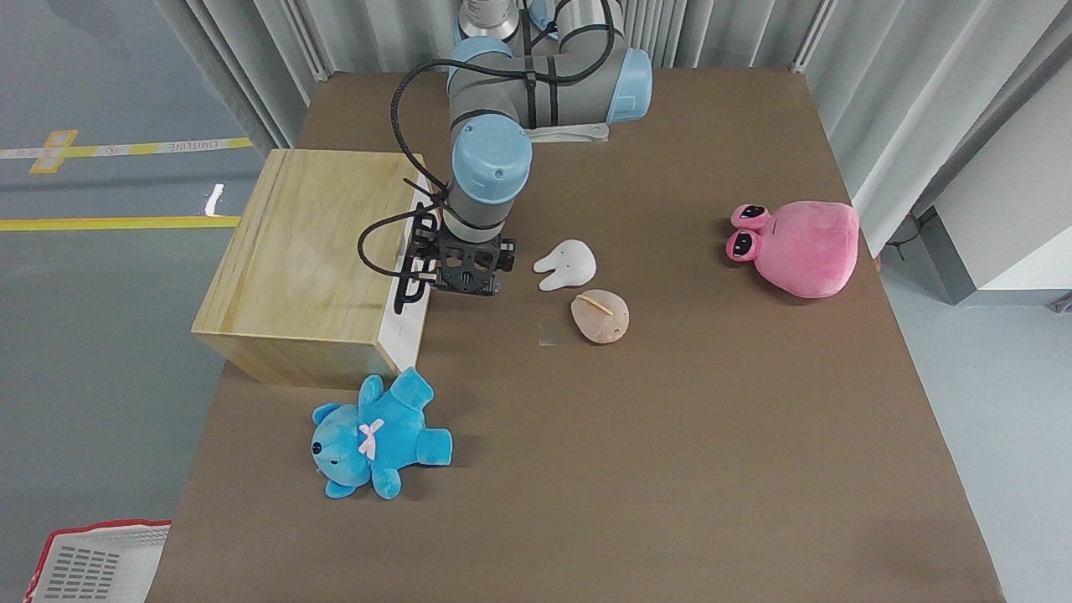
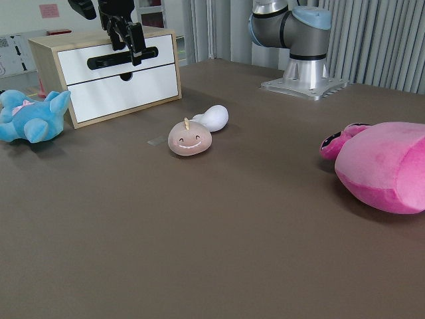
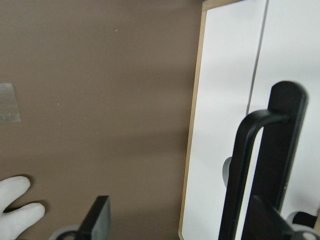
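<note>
My gripper hangs at the white upper drawer front of the wooden cabinet (image 1: pixel 298 251), beside its black handle (image 3: pixel 240 165). In the wrist view my fingers are spread wide and open, one at the handle's lower end, the other over the brown table. In the left view the gripper is just in front of the handle (image 2: pixel 106 61); whether it touches is unclear. The lower drawer (image 2: pixel 123 94) is shut.
A blue bear (image 1: pixel 382 437) lies below the cabinet. A white plush (image 1: pixel 568 263) and a beige plush (image 1: pixel 600 316) lie right of it; a pink plush (image 1: pixel 804 248) is farther right. The table's (image 1: pixel 663 472) front area is clear.
</note>
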